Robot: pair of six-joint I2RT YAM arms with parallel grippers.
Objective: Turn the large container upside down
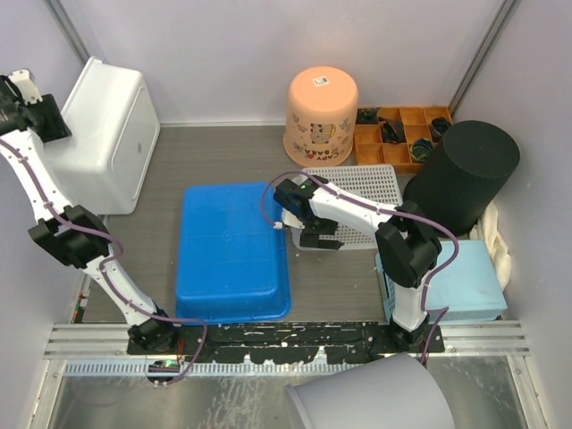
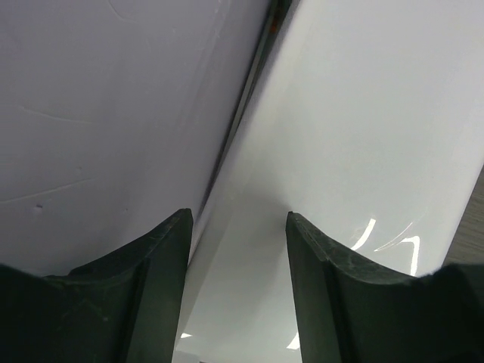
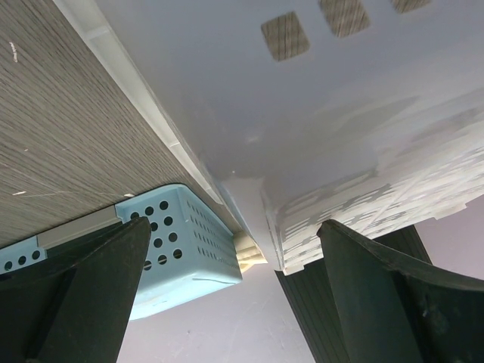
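Note:
A large blue container (image 1: 231, 250) lies on the floor left of centre, flat face up. The tall white box (image 1: 105, 134) leans by the left wall. Over its left side is my left gripper (image 1: 55, 125). In the left wrist view its fingers (image 2: 162, 265) stand apart, with the white surface (image 2: 355, 136) behind them and nothing held. Just right of the blue container, my right gripper (image 1: 334, 234) is open over the white perforated basket (image 1: 380, 186). In the right wrist view, the basket's corner (image 3: 257, 174) shows between and beyond its spread fingers, not gripped.
An orange tub (image 1: 322, 116) stands at the back, beside an orange divided tray (image 1: 416, 116). A black bin (image 1: 460, 174) and a light-blue basket (image 1: 469, 277) fill the right side. Bare floor (image 1: 219, 152) shows behind the blue container, and a grey cylinder (image 1: 375, 398) lies at the front.

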